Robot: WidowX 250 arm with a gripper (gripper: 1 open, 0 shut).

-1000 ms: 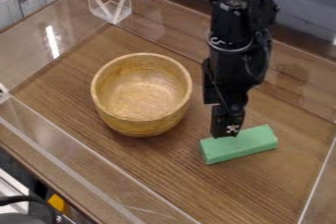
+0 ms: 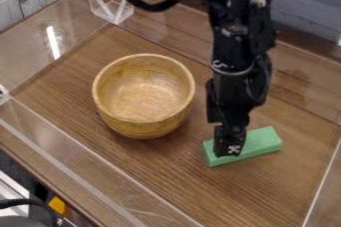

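Observation:
A light green block (image 2: 258, 143) lies on the wooden table, right of the yellow bowl (image 2: 143, 90). My black gripper (image 2: 229, 141) hangs from above over the left part of the block, low and close to it, with its fingers open. Whether the fingertips touch the block I cannot tell.
The bowl stands at the left of centre. Bare table (image 2: 147, 181) surrounds both objects, with walls along the back and a clear plastic piece (image 2: 110, 7) at the upper left.
My gripper has moved slightly down and toward the front, lower over the green block. The bowl and block look unmoved.

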